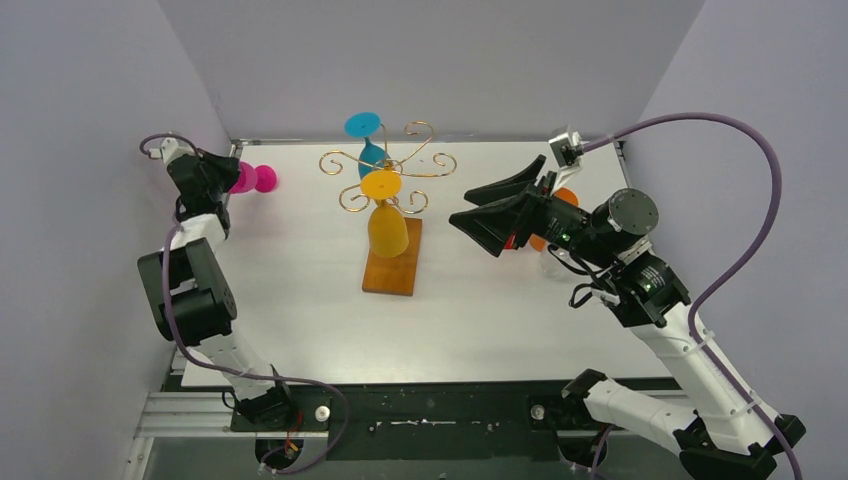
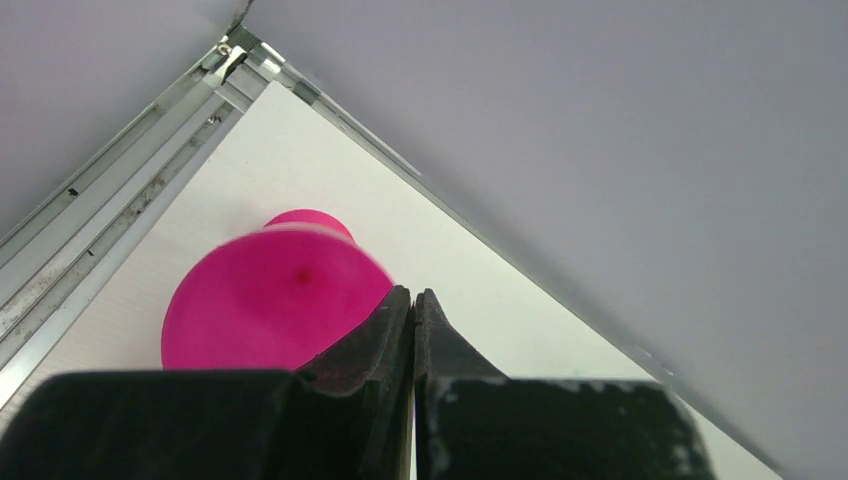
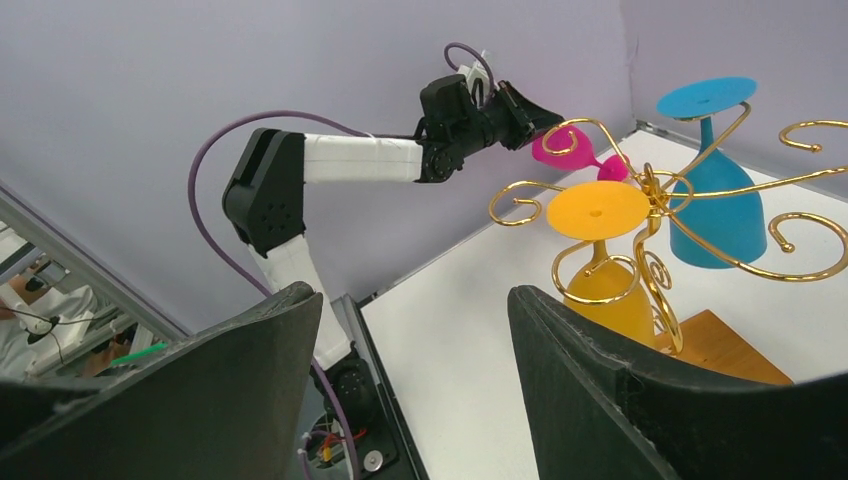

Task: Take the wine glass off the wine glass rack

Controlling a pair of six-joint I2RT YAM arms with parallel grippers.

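A gold wire rack [image 1: 420, 172] on a wooden base holds a blue glass [image 1: 364, 130] and a yellow glass [image 1: 388, 234], both upside down. My left gripper is shut at the far left, beside a pink glass [image 2: 270, 300]; whether anything is pinched in its tips is hard to see. My right gripper [image 1: 476, 216] stands open to the right of the rack, nothing between its fingers.
Orange and red glasses [image 1: 565, 200] stand at the right, partly hidden behind the right arm. The white table [image 1: 470, 330] is clear at the front; walls bound it at back and sides.
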